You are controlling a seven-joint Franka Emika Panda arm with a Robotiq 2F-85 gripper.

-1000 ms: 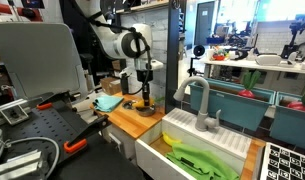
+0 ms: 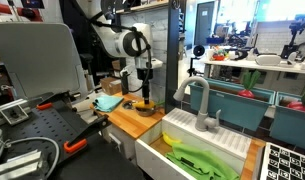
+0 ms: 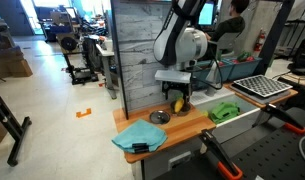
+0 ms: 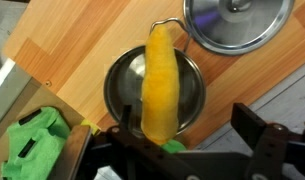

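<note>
A metal pot (image 4: 129, 90) stands on the wooden counter (image 4: 92, 42), with a long yellow vegetable-like object (image 4: 160, 85) across its opening. One end of the yellow object reaches past the rim near the handle; I cannot tell how deep it sits. My gripper is open above the pot, its dark fingers (image 4: 257, 130) wide apart on either side with nothing held. In the second exterior view, the yellow object (image 3: 179, 103) shows upright and tilted beneath the gripper. A round lid (image 4: 237, 20) lies beside the pot.
A blue cloth (image 3: 139, 134) lies on the counter near the pot. The sink (image 2: 197, 150) with its grey faucet (image 2: 204, 100) holds a green cloth (image 2: 200, 162) and a yellow item (image 2: 170, 139). A black-and-white checkered board lies beyond. Bare wood shows in front of the pot.
The arm keeps its gripper over the pot in the first exterior view. Pot, cloth and sink items show no clear movement.
</note>
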